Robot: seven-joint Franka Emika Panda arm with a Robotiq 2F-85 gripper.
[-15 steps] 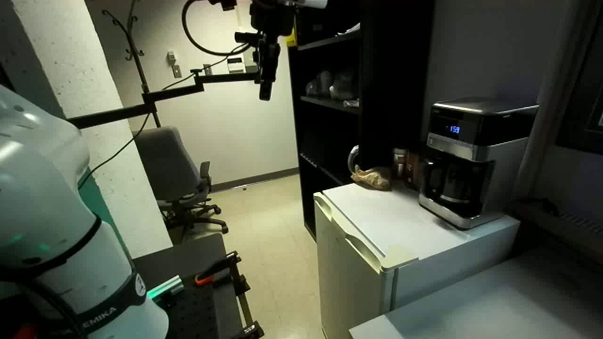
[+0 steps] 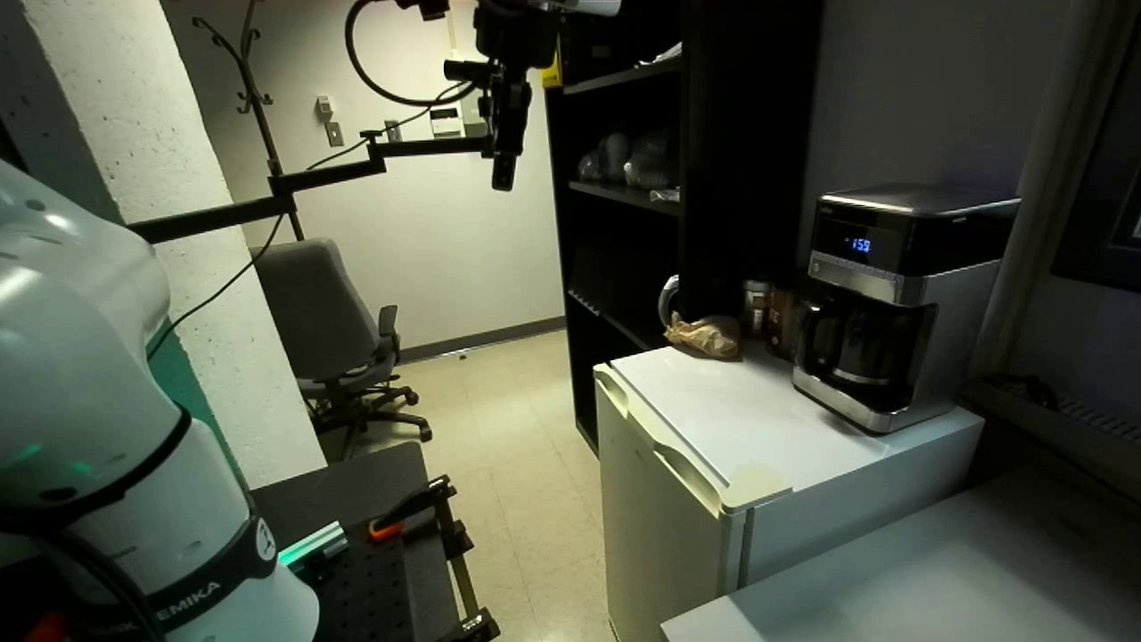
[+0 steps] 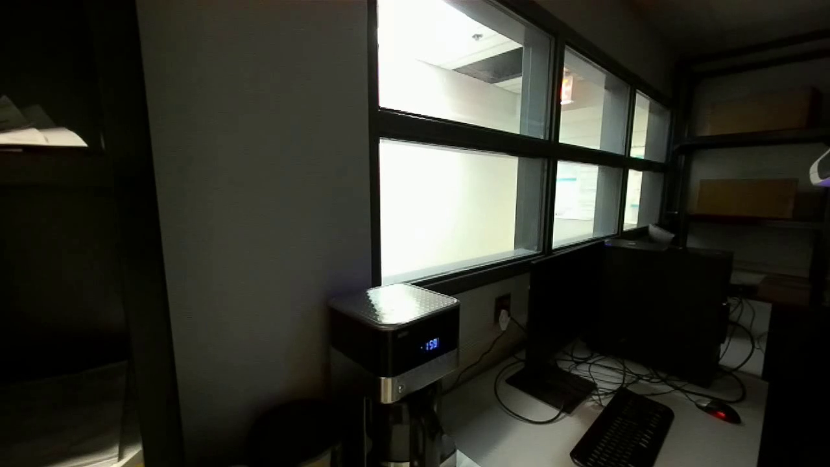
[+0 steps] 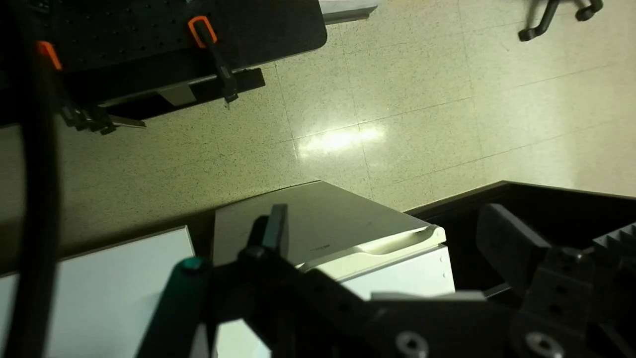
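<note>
High in exterior view 1 hangs my gripper [image 2: 504,176], pointing down, well above the floor and left of the small white fridge [image 2: 685,428]. In the wrist view the gripper is open, its two fingers far apart and nothing between them. Beyond them and below lies the fridge's front edge with its handle recess [image 4: 405,239]. On the fridge top stands a coffee maker [image 2: 909,300] with a lit display and a glass carafe [image 2: 864,348]. A crumpled brown bag [image 2: 706,336] lies near its back left corner. Exterior view 2 does not show the gripper.
A tall black shelf [image 2: 620,193] rises behind the fridge. The white desk [image 2: 941,567] is at front right, bearing a keyboard [image 3: 624,432] and cables at its far side. My base's black table [image 2: 364,481] has clamps along its edge. Open floor [image 2: 503,428] lies between table and fridge.
</note>
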